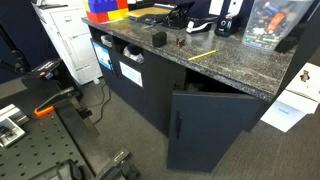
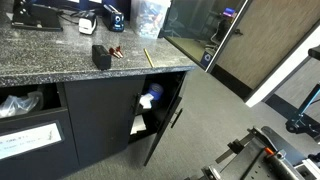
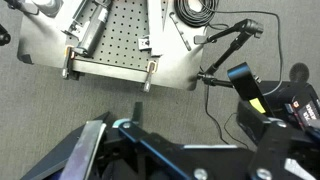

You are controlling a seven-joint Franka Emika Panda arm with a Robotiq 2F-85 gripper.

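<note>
In exterior view 1, a dark cabinet door [image 1: 208, 132] stands swung out from the cabinet [image 1: 145, 88], with a dark opening behind its top edge. Exterior view 2 shows the same door [image 2: 165, 122] nearly edge-on, with its handle on the outer face and pale items [image 2: 147, 101] inside the compartment. My gripper is at the bottom of the wrist view, over dark grey floor. It is open, and no object shows between its fingers. The cabinet door cannot be made out in the wrist view.
On the speckled counter [image 2: 170, 58] lie a yellow pencil [image 2: 149, 58], a small black block [image 2: 101, 57] and small red-handled tools [image 2: 116, 52]. A clear bin [image 1: 272, 22] stands at one end. A perforated board [image 3: 125, 30] with cables and tools edges the wrist view. Open floor lies before the cabinet.
</note>
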